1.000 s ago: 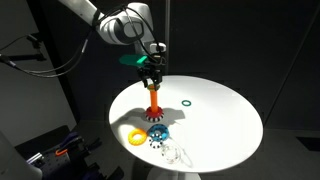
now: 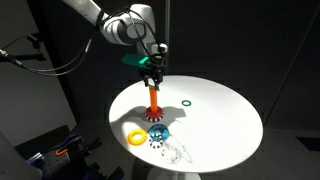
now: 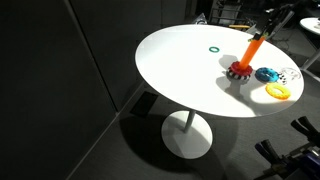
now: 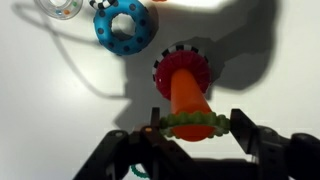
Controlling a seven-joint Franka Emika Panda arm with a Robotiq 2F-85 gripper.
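Observation:
An orange post (image 2: 154,101) stands upright on the table, with a red ring (image 4: 194,64) edged in black-and-white checks round its foot. My gripper is at the post's top, its fingers shut on a green scalloped ring (image 4: 208,119). In the wrist view, the held ring overlaps the post's upper end. Whether it is around the tip or just above it, I cannot tell. From the second exterior view, the gripper (image 3: 263,34) is small and dark at the top of the post.
Beside the post lie a blue dotted ring (image 4: 123,46), a yellow ring (image 2: 136,138) and a clear ring (image 2: 171,154) near the table's front. A thin green ring (image 2: 186,103) lies behind. The right side of the white table (image 2: 225,125) is bare.
The arm has hardly moved and stays at the top of the post. The rings on the table keep their places.

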